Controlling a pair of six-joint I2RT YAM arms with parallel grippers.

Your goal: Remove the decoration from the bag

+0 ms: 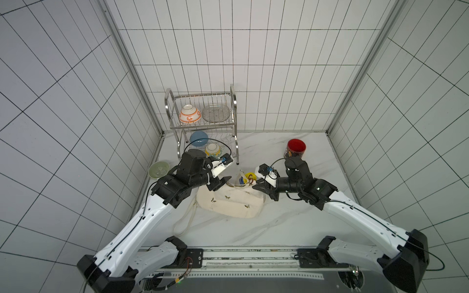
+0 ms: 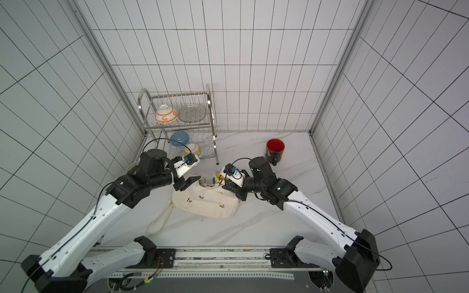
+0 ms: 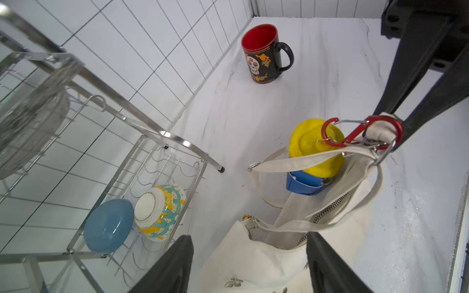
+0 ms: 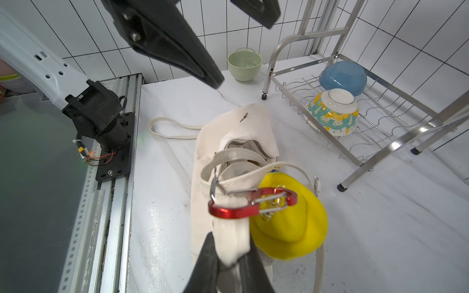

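Note:
The cream bag (image 1: 227, 207), with small butterfly motifs, lies on the counter in both top views. In the left wrist view, a doll-like decoration with a yellow hat (image 3: 312, 139) and blue lower part (image 3: 303, 184) hangs against the bag, with a red carabiner (image 3: 361, 129) above at the strap. My left gripper is open over the bag, nothing between its fingers. At the strap loop (image 4: 232, 236) beside the carabiner, the fingers of my right gripper stand part open on either side; whether they press on it is not clear.
A metal dish rack (image 1: 234, 114) with bowls stands close behind the left arm. A red-and-black mug (image 3: 263, 56) is at the back right, and a green bowl (image 1: 158, 170) at the left. The counter's front right is clear.

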